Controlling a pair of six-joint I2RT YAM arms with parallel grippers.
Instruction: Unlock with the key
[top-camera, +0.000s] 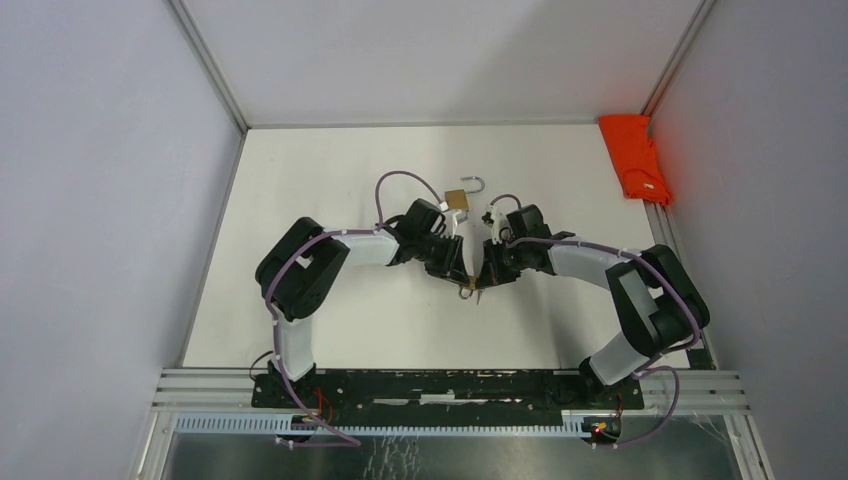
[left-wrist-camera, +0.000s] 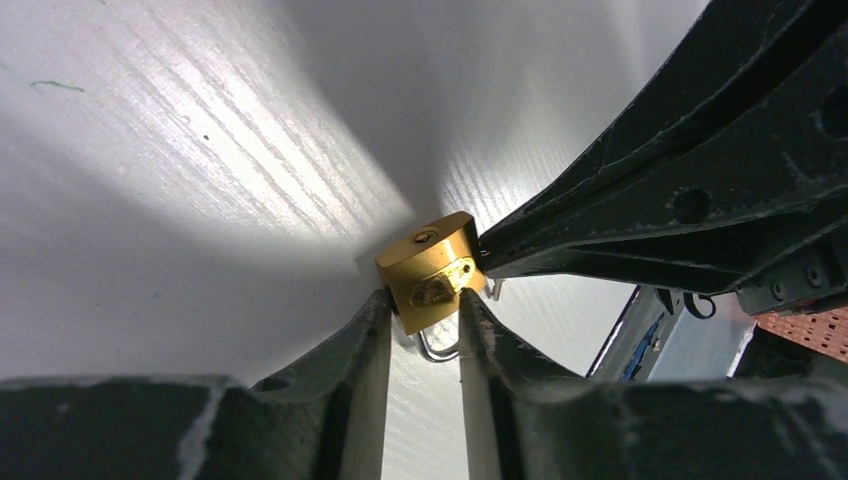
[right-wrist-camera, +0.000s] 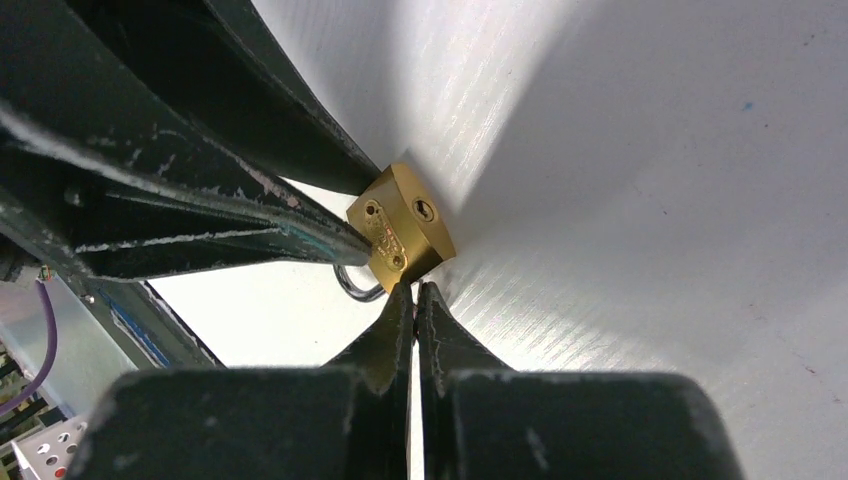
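Note:
A small gold padlock (left-wrist-camera: 432, 273) stands between the fingers of my left gripper, one to each side and close against it; whether they clamp it is unclear. Its keyhole (right-wrist-camera: 423, 210) faces up and holds no key, and its shackle (right-wrist-camera: 356, 287) lies on the near side. My right gripper is shut, its tips by the padlock's lower corner, with nothing clear between them. Just under those tips, a thin silver piece (top-camera: 479, 298) shows in the top view; I cannot tell if it is the key.
Farther back lie a second gold lock body (top-camera: 457, 200) and a loose silver shackle (top-camera: 474, 185). A folded orange cloth (top-camera: 636, 157) rests in the back right corner. White table (top-camera: 300, 170) is bare to the left and in front.

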